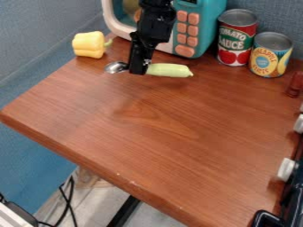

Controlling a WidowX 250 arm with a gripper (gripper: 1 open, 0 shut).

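Note:
My black gripper [138, 66] is at the back of the wooden table, in front of the teal toy microwave. A pale yellow-green corn-like object [169, 70] sticks out to the right of the fingertips, and a silver spoon-like piece [116, 67] shows to their left. Whether the fingers are closed on either cannot be made out.
A yellow pepper-shaped toy [89, 43] lies back left. A tomato sauce can [236, 40] and a second can [270, 56] stand back right, near a small red item [296, 86]. A black appliance [282, 208] lines the right edge. The table's front [154, 142] is clear.

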